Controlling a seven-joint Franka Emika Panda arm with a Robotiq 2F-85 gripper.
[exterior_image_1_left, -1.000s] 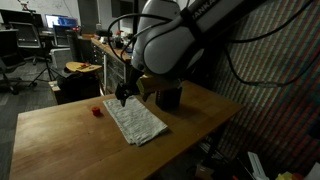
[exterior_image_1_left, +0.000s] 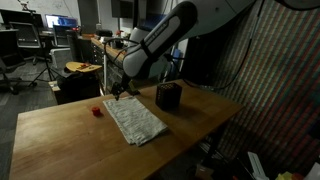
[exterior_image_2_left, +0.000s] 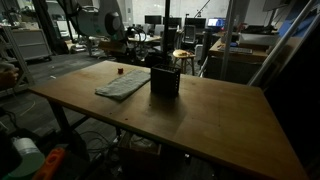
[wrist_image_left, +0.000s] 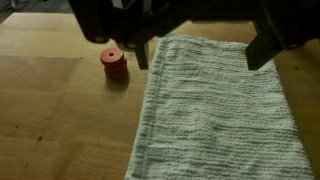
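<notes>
A pale, ribbed cloth (wrist_image_left: 215, 110) lies flat on the wooden table, filling much of the wrist view. Left of it stands a small red spool-like object (wrist_image_left: 114, 63), apart from the cloth. My gripper is open above the cloth's far end, with nothing between its dark fingers. In the first exterior view the gripper (exterior_image_1_left: 127, 93) hangs over the back edge of the cloth (exterior_image_1_left: 135, 120), and the red object (exterior_image_1_left: 97, 112) sits to its left. The second exterior view shows the cloth (exterior_image_2_left: 123, 84) and the red object (exterior_image_2_left: 120, 71) too.
A black mesh box (exterior_image_1_left: 168, 96) stands on the table to the right of the cloth; it also shows in the second exterior view as a dark box (exterior_image_2_left: 165, 81). Bare table (exterior_image_1_left: 50, 145) lies at the left and front. Chairs and desks are behind.
The arm has drawn back toward the far side of the table, uncovering more of the black box. The cloth, the red object and the box have stayed in place.
</notes>
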